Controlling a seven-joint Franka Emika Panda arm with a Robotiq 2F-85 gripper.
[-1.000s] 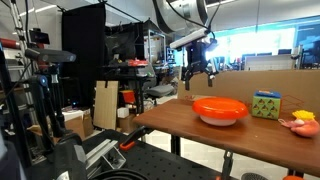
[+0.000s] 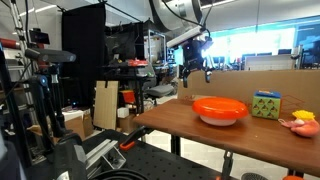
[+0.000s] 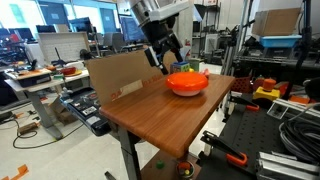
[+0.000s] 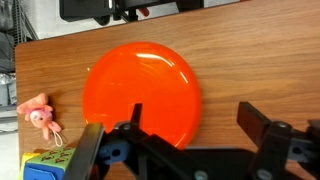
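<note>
A round orange lid or plate (image 2: pixel 220 106) lies on top of a white bowl (image 2: pixel 221 121) on the wooden table; the wrist view shows its broad orange disc (image 4: pixel 143 88) from above. My gripper is open, its two fingers wide apart, with nothing between them. In the first exterior view the gripper (image 2: pixel 196 79) hangs above the orange disc and slightly to its left, clear of it. The second exterior view also has the gripper (image 3: pixel 173 61) in the air over the table. Whatever the bowl holds is hidden under the orange disc.
Beyond the bowl stand a green and blue box (image 2: pixel 266 104) and a pink plush toy (image 2: pixel 301 123) with a yellow top. Bare tabletop (image 3: pixel 150 117) stretches away from the bowl, ending at the table's edges.
The arm's wrist has tilted slightly and the gripper has turned a little in the air. Bowl, orange disc, box and toy have stayed put.
</note>
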